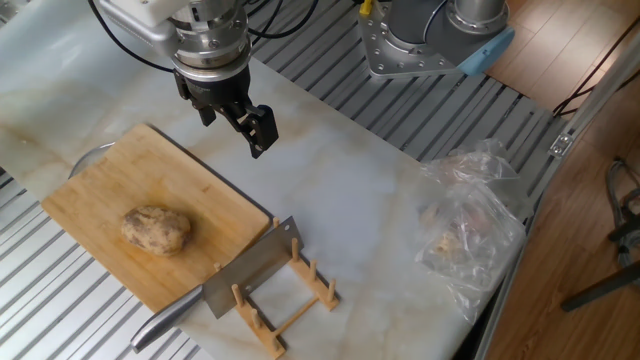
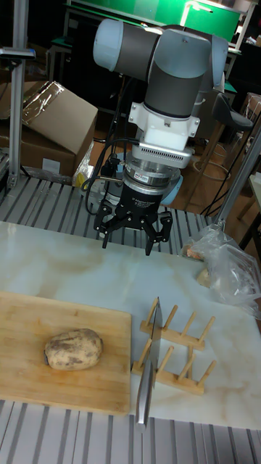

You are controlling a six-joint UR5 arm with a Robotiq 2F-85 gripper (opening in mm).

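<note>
A brown potato (image 1: pixel 156 230) lies on the wooden cutting board (image 1: pixel 150 160), towards its near side. Beside the board, a knife (image 2: pixel 156 340) with a broad metal blade and a grey handle stands on edge in a wooden peg rack (image 2: pixel 179 338). My black gripper (image 2: pixel 127 244) hangs in the air beyond the board and rack, pointing down. Its fingers are spread, with nothing between them, and it touches none of these things.
Clear plastic bags (image 1: pixel 470 225) with something inside lie at the right edge of the pale marbled sheet (image 1: pixel 360 200). Bare sheet stretches between the rack and the bags. Slatted metal table (image 1: pixel 330 90) shows around it, and cardboard boxes (image 2: pixel 58 119) are stacked behind.
</note>
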